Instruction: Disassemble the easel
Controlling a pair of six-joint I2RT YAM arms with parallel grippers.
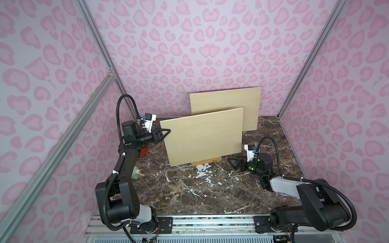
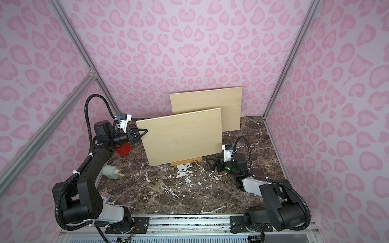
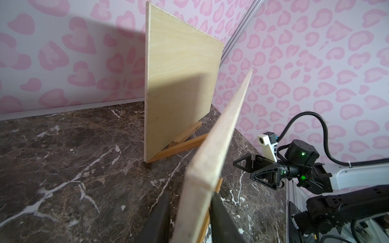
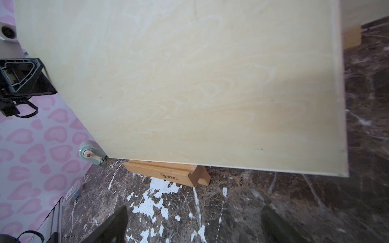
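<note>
A large pale plywood board point(image 1: 204, 135) leans upright on a low wooden stand point(image 1: 206, 162); only the stand's front piece shows beneath it. At the board's upper left edge is my left gripper point(image 1: 165, 135). In the left wrist view the board's edge point(image 3: 198, 182) lies between its blurred fingers, which look still apart around it. My right gripper point(image 1: 233, 164) is open near the board's lower right corner, in front of it. Nothing is between its fingers in the right wrist view but a view of the table.
Behind stands a second plywood board point(image 1: 227, 99) on its own wooden stand point(image 3: 182, 145). A red container point(image 2: 123, 149) and a pale bottle point(image 2: 111, 172) are at the left by the left arm. White flakes point(image 1: 203, 170) mark the marble-patterned table, whose front is clear.
</note>
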